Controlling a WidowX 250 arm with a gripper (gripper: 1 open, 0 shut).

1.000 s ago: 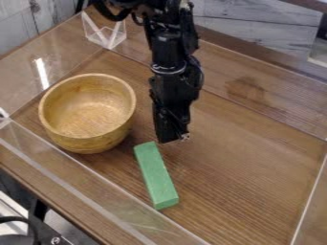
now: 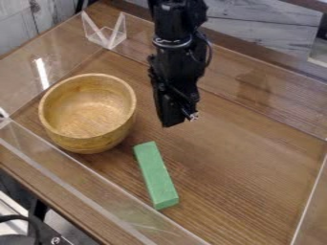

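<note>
The black robot arm hangs from the top centre, with its gripper (image 2: pixel 173 107) above the table, right of a yellow wooden bowl (image 2: pixel 87 129). A green block (image 2: pixel 156 175) lies on the table below the gripper and a little to its left, apart from it. The fingers are too dark and small to tell whether they are open or shut.
A clear wire-like plastic holder (image 2: pixel 105 29) stands at the back left. The wooden table (image 2: pixel 243 163) is bare to the right. Its raised edges run along the back and the right.
The gripper has risen slightly and turned a little. The bowl and the green block look unmoved.
</note>
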